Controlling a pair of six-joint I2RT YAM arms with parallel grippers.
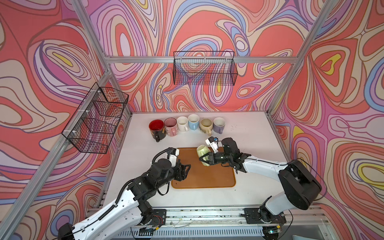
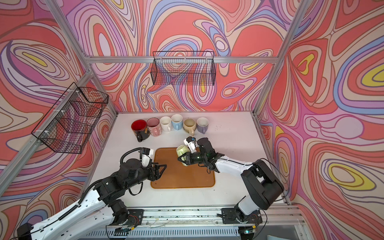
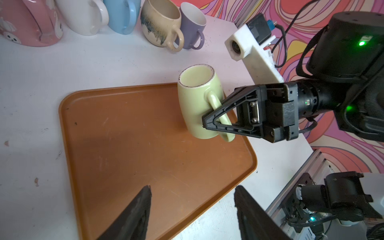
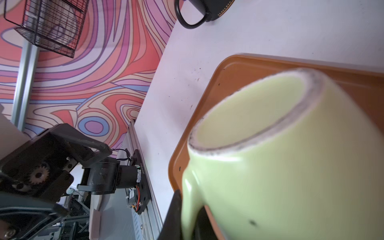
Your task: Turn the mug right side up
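Note:
A pale green mug (image 3: 196, 108) stands tilted over the right part of the brown tray (image 3: 132, 160). Its upward end is ringed in grey and looks like an open mouth, so the mug appears to be right side up. My right gripper is shut on the mug's handle (image 3: 228, 134), reaching in from the right. Whether the mug's lower end touches the tray cannot be made out. My left gripper (image 1: 188, 172) is open over the tray's left side, its fingers (image 3: 138, 210) wide apart with nothing between them.
Along the back of the table stand several mugs, from a black one with a red inside (image 1: 156, 127) to a purple one (image 1: 219, 124). Wire baskets (image 1: 204, 72) hang on the back and left frame. The tray's middle is bare.

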